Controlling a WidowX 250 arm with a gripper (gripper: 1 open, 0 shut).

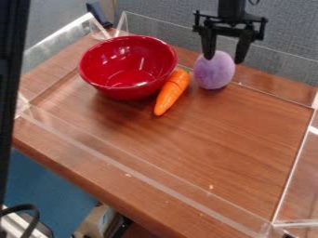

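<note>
The black gripper [224,48] hangs open at the top of the camera view, its two fingers spread over a purple object [214,73], rounded like an eggplant or ball, at the back of the table. A red bowl [125,82] sits to the left, and an orange carrot [170,93] lies just right of it, between bowl and purple object.
Clear plastic walls border the wooden table [187,167] on several sides. The front and right of the tabletop are empty. A grey wall stands behind.
</note>
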